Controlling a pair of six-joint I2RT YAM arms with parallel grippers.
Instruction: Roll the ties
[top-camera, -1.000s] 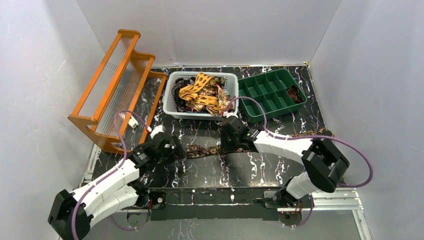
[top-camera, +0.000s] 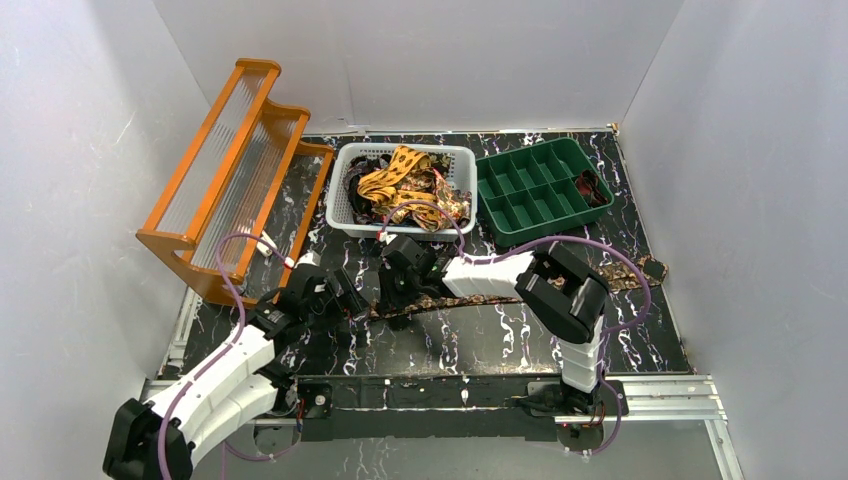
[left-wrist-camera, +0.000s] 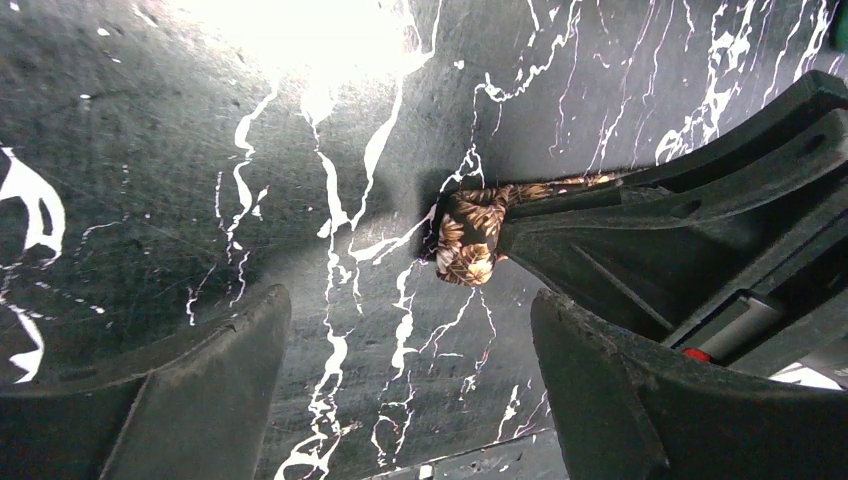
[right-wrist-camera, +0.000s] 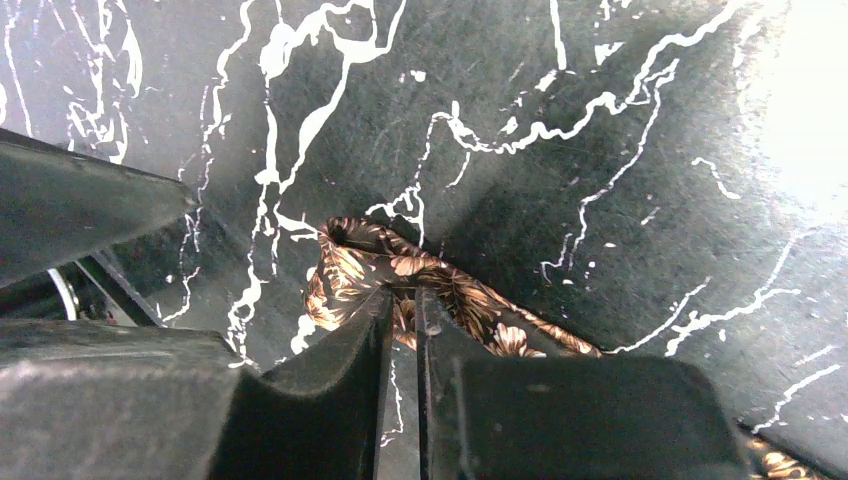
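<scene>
A long dark tie with a brown and orange flower print (top-camera: 470, 301) lies stretched across the table, its left end near my two grippers. In the right wrist view, the right gripper is closed on the tie near that end, and a short folded piece of the tie (right-wrist-camera: 345, 275) sticks out past the fingertips. Left of the tie's end, my left gripper (top-camera: 354, 293) is open with its fingers wide apart. Between its fingers only bare table shows; the tie's end (left-wrist-camera: 468, 238) lies ahead of them, beside the right gripper.
Behind the tie stands a white basket (top-camera: 342, 214) full of mixed ties. A green compartment tray (top-camera: 540, 180) to its right holds a dark roll (top-camera: 588, 188) in one compartment. An orange wooden rack (top-camera: 215, 200) stands at the left, close to the left arm. The front middle table is clear.
My right gripper has moved left along the tie to its left end. The left gripper has shifted only slightly and stays at the left. The tie's left end now looks mostly hidden from above.
</scene>
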